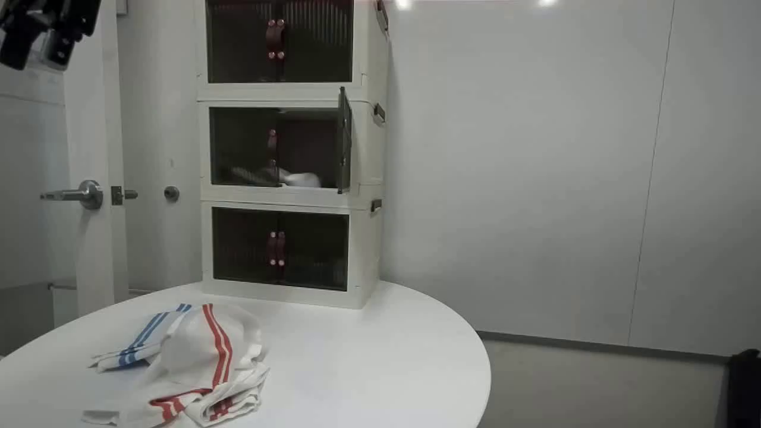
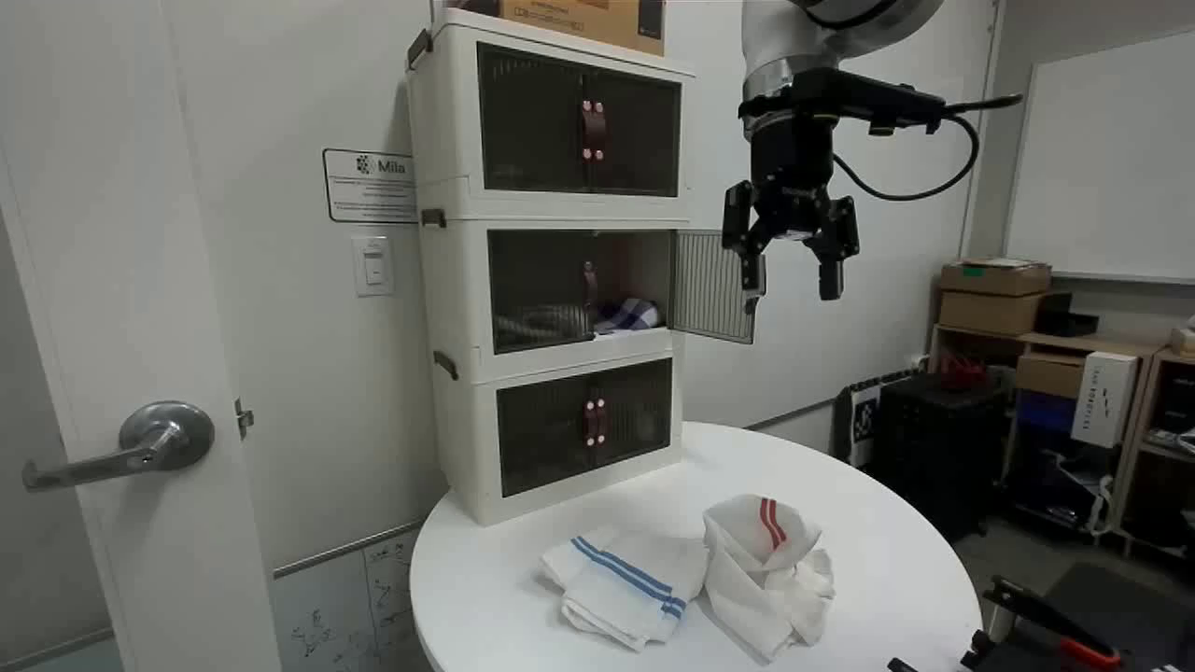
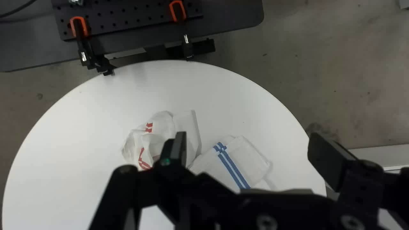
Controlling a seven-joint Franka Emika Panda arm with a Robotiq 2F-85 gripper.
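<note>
My gripper hangs high above the round table, its fingers wide apart and empty. In the wrist view its two dark fingers frame the tabletop from far above. A crumpled white cloth with red stripes is heaped on the table. Beside it, a flatter, folded white cloth with blue stripes lies close to the heap. In exterior view 1 the red-striped cloth partly covers the view of the blue-striped one. Only part of the gripper shows there, at the top left corner.
A three-tier cabinet stands at the table's back. The middle tier's right door is swung open, with a cloth inside; the other doors are closed. Bare white tabletop surrounds the cloths. A dark clamped base borders the table.
</note>
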